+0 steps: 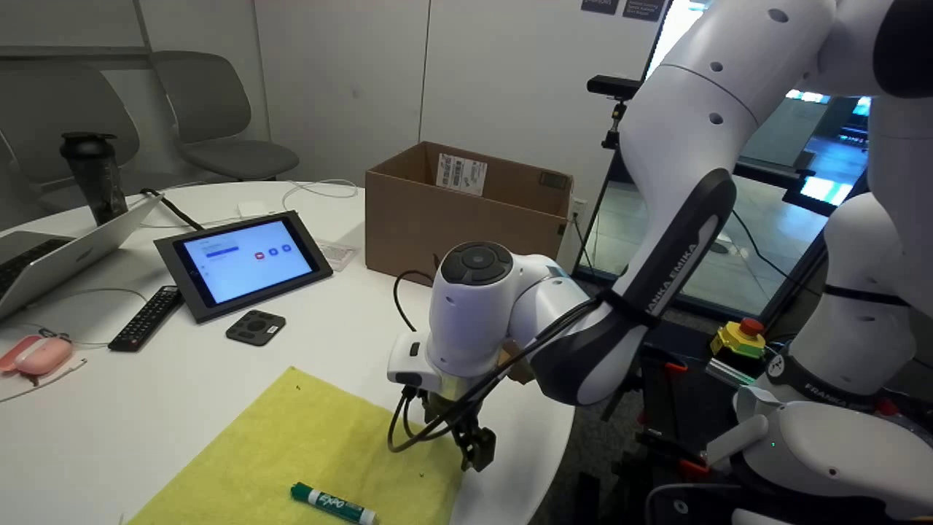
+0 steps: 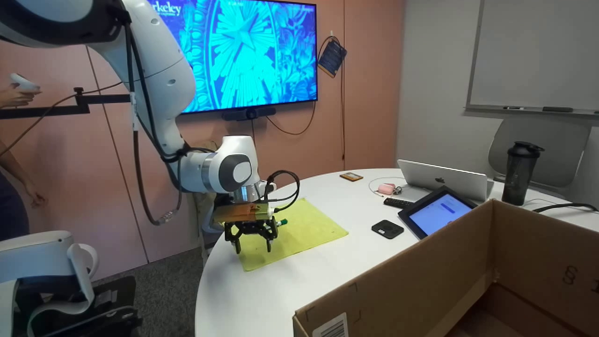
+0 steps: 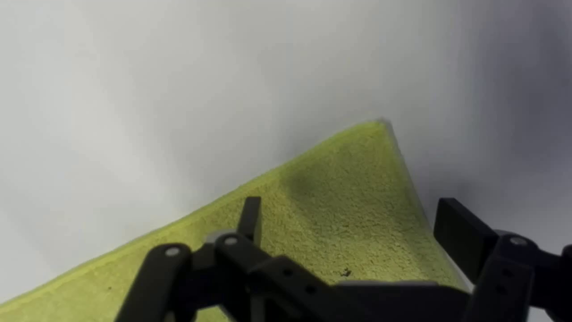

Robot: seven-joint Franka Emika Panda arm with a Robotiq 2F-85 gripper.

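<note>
A yellow cloth [image 1: 289, 437] lies flat on the white table, and one of its corners [image 3: 370, 155] shows between my fingers in the wrist view. Over that corner my gripper points down, open and holding nothing. Exterior view 2 shows the gripper [image 2: 252, 247] low above the cloth [image 2: 306, 236], near the table's rounded edge; whether the fingertips touch it I cannot tell. A green Expo marker [image 1: 334, 504] rests on the cloth, away from the fingers. In exterior view 2 the arm hides most of the marker, with its green cap [image 2: 282, 222] showing.
An open cardboard box [image 1: 468, 210] stands on the table. A tablet [image 1: 245, 262], a small black device [image 1: 255, 327], a remote [image 1: 147, 319], a pink case [image 1: 44, 355], a laptop [image 1: 87, 254] and a dark bottle [image 1: 92, 175] sit beyond the cloth. Bare table surrounds the cloth's corner.
</note>
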